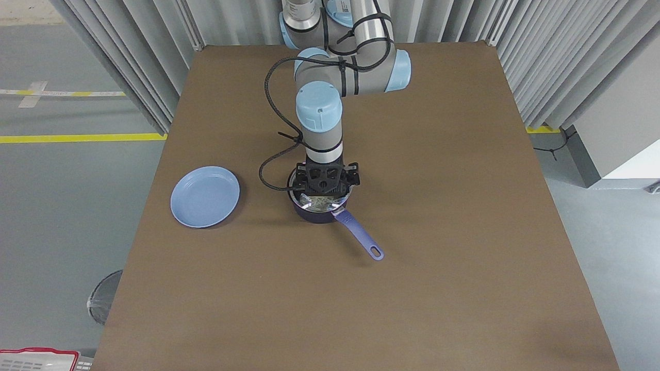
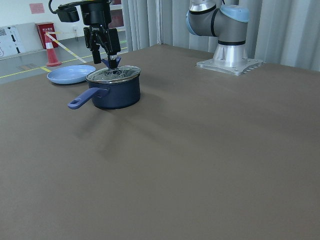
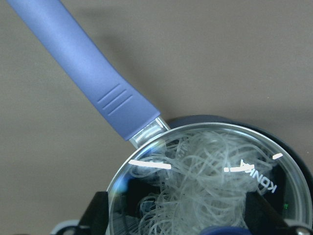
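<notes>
A dark blue saucepan [image 2: 118, 98] with a glass lid [image 3: 200, 171] stands on the table, its blue handle [image 1: 357, 232] angled to the front right. Pale noodle-like strands show through the lid. My gripper is directly over the lid, fingers pointing down at the blue knob [image 3: 225, 230]; whether they touch it or have closed is not clear. The two finger tips are apart at the bottom of the wrist view.
A blue plate [image 1: 204, 197] lies to the left of the pan on the brown table [image 1: 464, 247]. The right and front of the table are clear.
</notes>
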